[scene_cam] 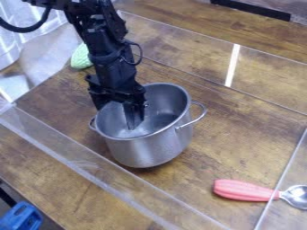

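A steel pot (151,144) with two loop handles stands upright on the wooden floor of a clear-walled area. My black gripper (128,115) reaches down inside the pot near its back left; I cannot make out whether its fingers are shut on anything.
A pink-handled spoon (246,190) lies at the lower right. A green object (79,56) is behind the arm at the upper left, and a blue object (18,218) is at the lower left corner. The wood to the right is clear except for the spoon.
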